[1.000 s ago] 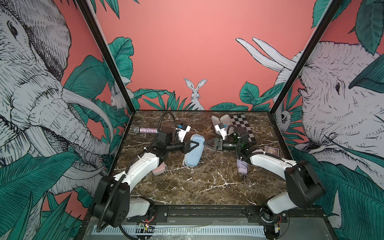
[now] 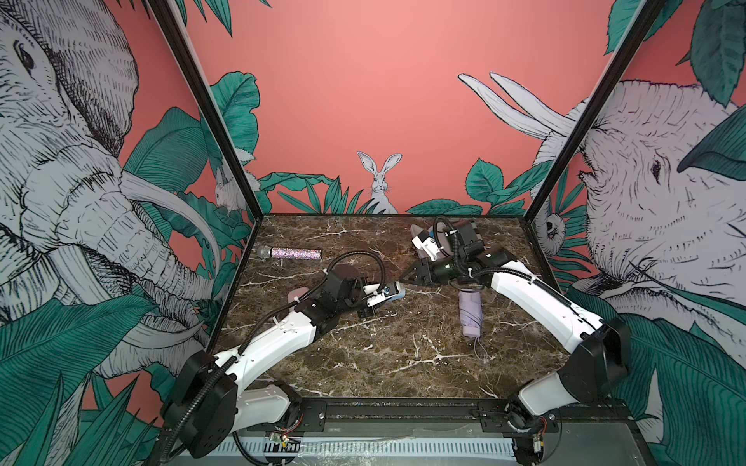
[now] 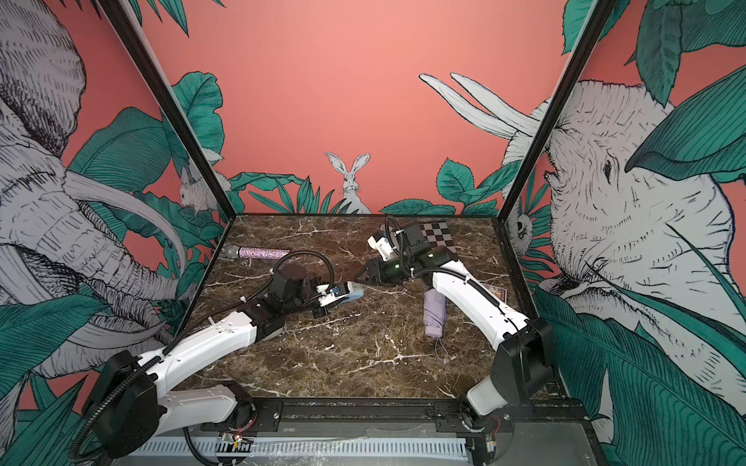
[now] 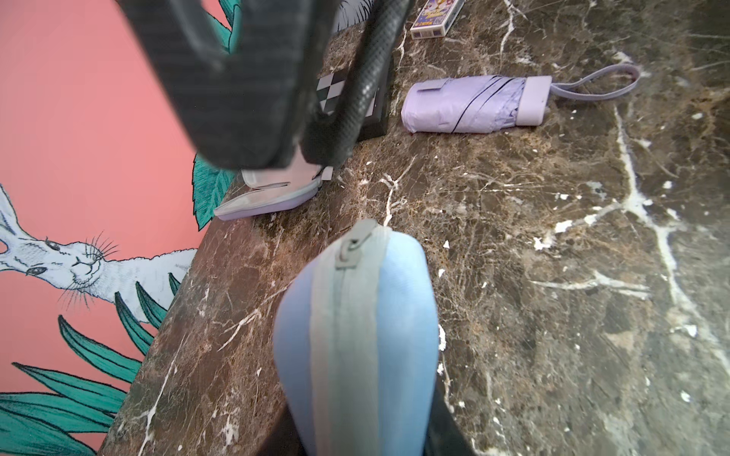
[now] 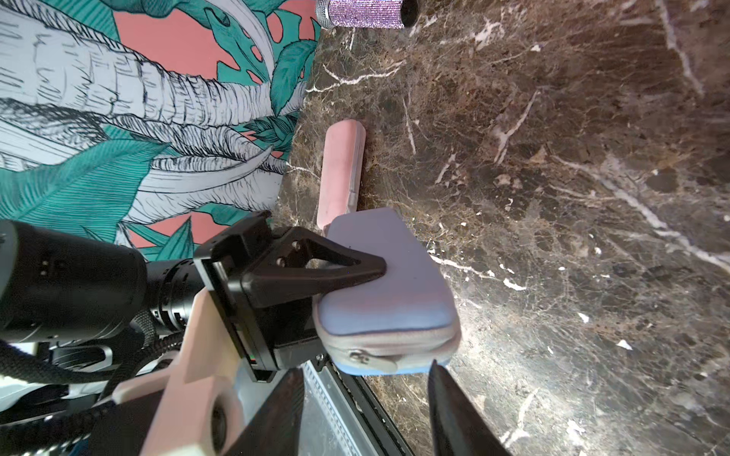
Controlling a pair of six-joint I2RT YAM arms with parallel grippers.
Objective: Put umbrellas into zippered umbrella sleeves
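A light-blue sleeve with a grey zipper hangs above the table; in the right wrist view the sleeve (image 5: 388, 300) has its zipper end toward that camera. My left gripper is shut on it, one black finger (image 5: 334, 275) lying across its side. Facing the zipper end, my right gripper stands open with nothing between its fingers. The zipper pull (image 4: 351, 250) shows at the sleeve's end. A folded lilac umbrella (image 4: 464, 105) with a wrist strap lies at right centre of the table, apart from both grippers.
Near the left arm lies a pink case (image 5: 340, 171). Another pale case (image 4: 277, 193) is beside the checkered board (image 3: 435, 233) at the back. A glittery microphone (image 2: 295, 253) lies back left, a small card box (image 4: 437, 16) at right. The front middle is clear.
My left gripper has lowered and turned the blue sleeve, so its zipper end now points toward the right gripper. The right arm has shifted a little and stays open.
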